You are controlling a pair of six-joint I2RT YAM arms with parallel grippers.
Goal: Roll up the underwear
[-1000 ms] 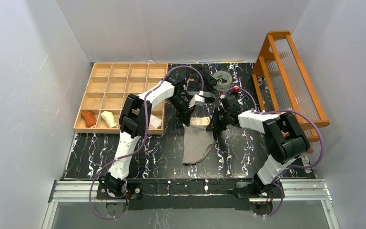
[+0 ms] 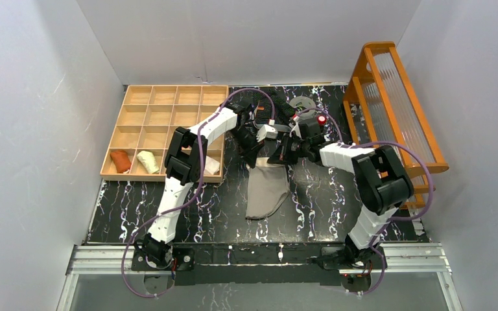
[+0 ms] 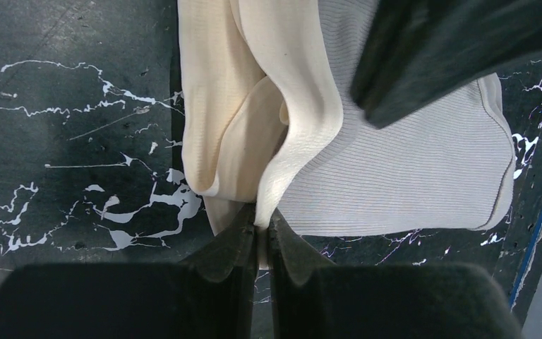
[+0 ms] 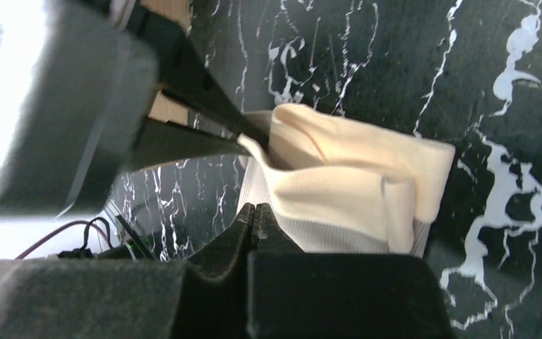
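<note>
The grey underwear (image 2: 266,194) lies on the dark marbled table, its cream waistband (image 2: 271,162) at the far edge, partly folded over. At its far left corner is my left gripper (image 2: 251,164). In the left wrist view, a narrow cream fold (image 3: 272,194) runs between the left gripper's close-set fingers (image 3: 236,244); whether they pinch it cannot be told. My right gripper is shut with nothing visible between its fingertips, above the waistband (image 4: 339,194). The left gripper's fingers (image 4: 197,92) also show there, at the band's edge.
A wooden compartment tray (image 2: 139,137) stands left, with an orange roll (image 2: 120,160), a cream roll (image 2: 148,161) and a whitish roll (image 2: 212,166). A grey tape roll (image 2: 303,102) lies behind the arms. An orange wooden rack (image 2: 389,103) stands right; the front table is clear.
My right gripper has moved left and away from the front, from the band's right corner toward its middle. The underwear and left gripper have shifted slightly left and toward the back.
</note>
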